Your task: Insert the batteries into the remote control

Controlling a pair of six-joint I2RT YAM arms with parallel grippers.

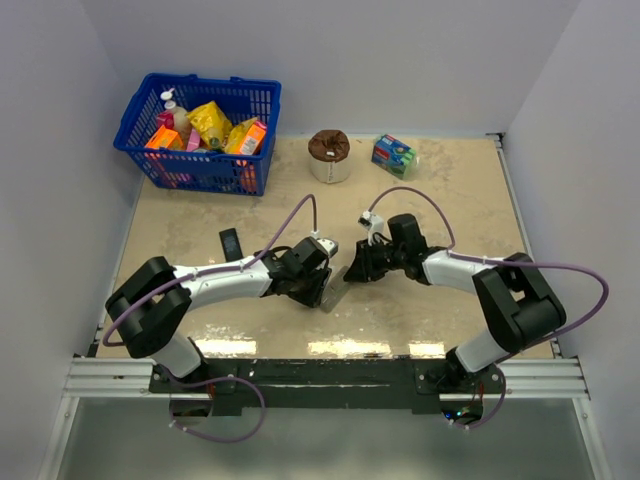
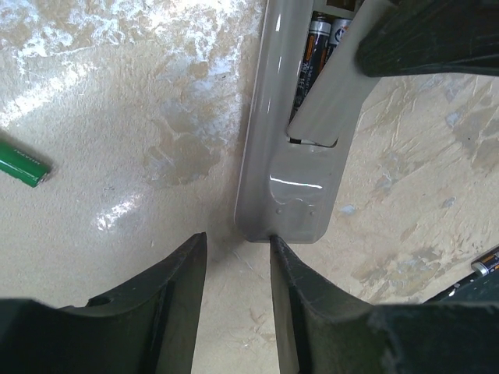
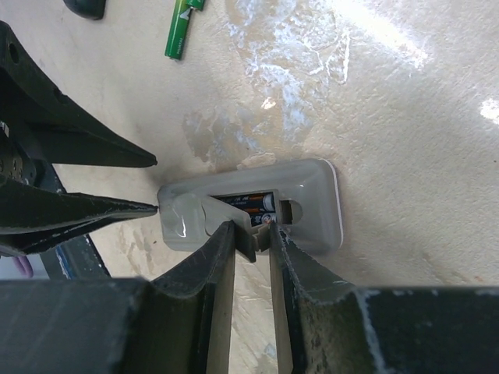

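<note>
The grey remote control (image 2: 265,156) lies on the table between my two grippers, its battery bay facing up. Dark batteries (image 3: 253,202) lie inside the bay. A grey battery cover (image 2: 335,97) slants across the bay, askew to it. In the right wrist view, the end of this cover sits between the fingertips of my right gripper. At the other end of the remote, my left gripper stands open, its fingers apart and nothing between them. In the top view the arms cover much of the remote (image 1: 335,290).
Green batteries (image 3: 179,31) lie on the table near the remote. Another battery (image 2: 487,261) shows at the left wrist view's right edge. A black device (image 1: 230,245) lies left; the blue basket (image 1: 195,165), brown-topped container (image 1: 329,170) and colourful box (image 1: 395,155) stand at the back.
</note>
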